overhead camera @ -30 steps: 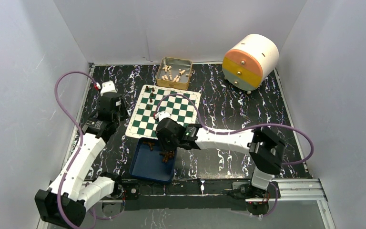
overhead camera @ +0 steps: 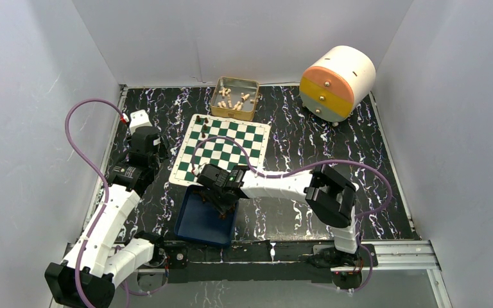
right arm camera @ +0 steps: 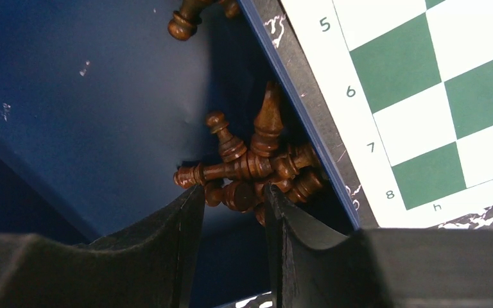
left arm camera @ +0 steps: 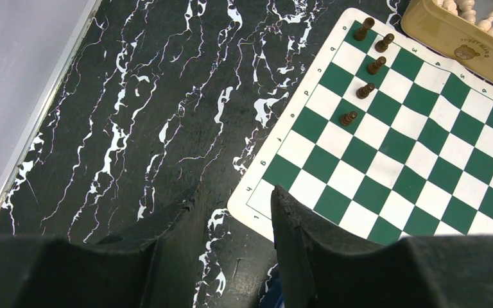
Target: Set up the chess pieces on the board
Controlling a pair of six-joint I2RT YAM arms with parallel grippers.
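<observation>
The green-and-white board (overhead camera: 224, 141) carries several dark pieces along its left part, such as a dark pawn (left arm camera: 348, 117). A blue tray (overhead camera: 202, 228) below the board holds a pile of brown pieces, including a pawn (right arm camera: 228, 141). My right gripper is over that tray, fingers open, with pieces beneath and between them in view. My left gripper stands open above the marble table at the board's left; nothing shows between its fingers.
A yellowish box (overhead camera: 250, 110) of light pieces sits behind the board. A cylindrical drawer toy (overhead camera: 337, 83) stands back right. Bare marble table (overhead camera: 302, 141) lies right of the board.
My right arm has moved leftward over the blue tray, covering more of the pieces there. My left arm has shifted slightly to the left.
</observation>
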